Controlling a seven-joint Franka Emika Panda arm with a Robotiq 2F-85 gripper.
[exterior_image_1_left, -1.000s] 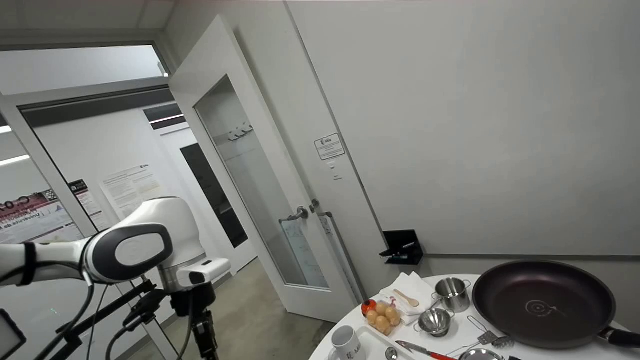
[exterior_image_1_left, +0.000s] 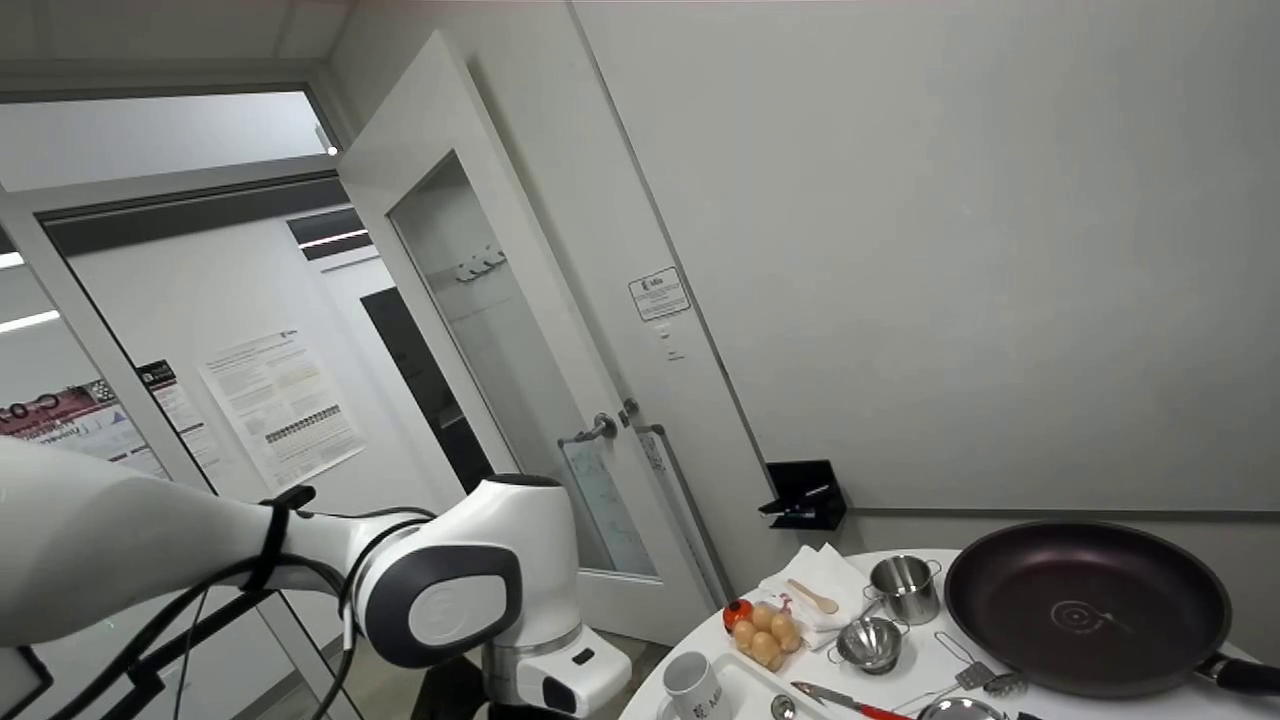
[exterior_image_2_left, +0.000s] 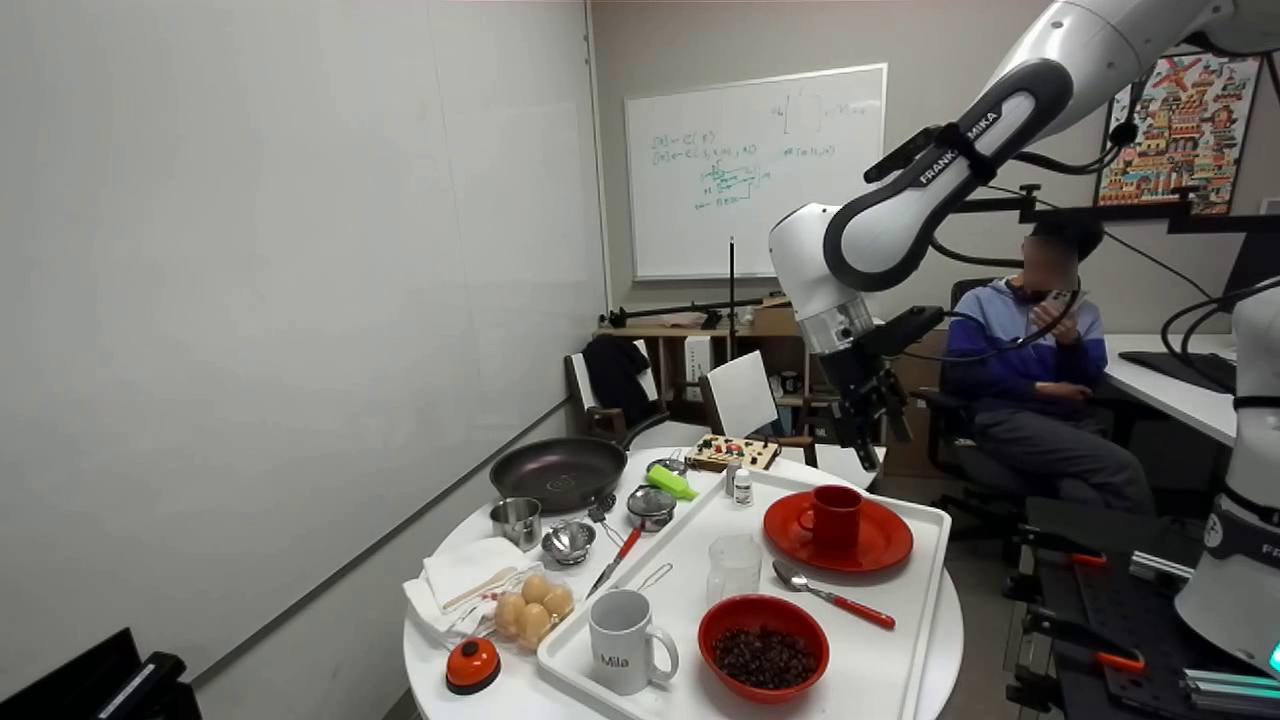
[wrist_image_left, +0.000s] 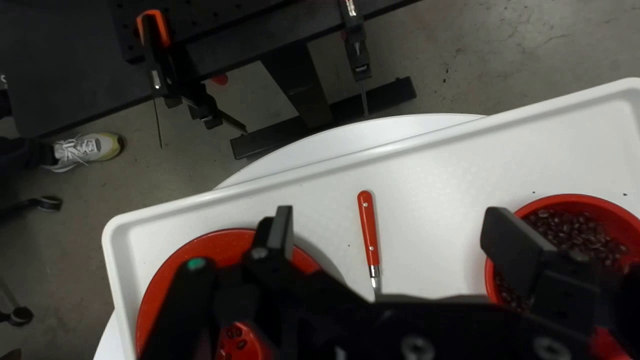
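High over the white tray (exterior_image_2_left: 888, 672), my gripper (exterior_image_2_left: 884, 456) points down, open and touching nothing. In the wrist view the two fingers of the gripper stand wide apart, with the red handle of a spoon (wrist_image_left: 369, 231) on the tray seen between them. A red plate (exterior_image_2_left: 786, 528) carries a red mug (exterior_image_2_left: 836, 518); the mug shows some dark beans inside in the wrist view. Nearer the front lies a red bowl (exterior_image_2_left: 723, 618) filled with dark coffee beans (exterior_image_2_left: 764, 656). My gripper's own parts cover some of the plate, the mug and the bowl in the wrist view.
On the tray also stand a grey-white mug (exterior_image_2_left: 618, 648), a clear glass (exterior_image_2_left: 734, 564) and a small white bottle (exterior_image_2_left: 743, 486). Beside it on the table are a large pan (exterior_image_2_left: 558, 472), metal cups, eggs (exterior_image_2_left: 531, 612) and a knife (exterior_image_2_left: 615, 560). A person (exterior_image_2_left: 1038, 348) sits behind.
In exterior view 1 the arm has swung right, nearer the table, and sits lower in the picture. The objects on the table look unmoved.
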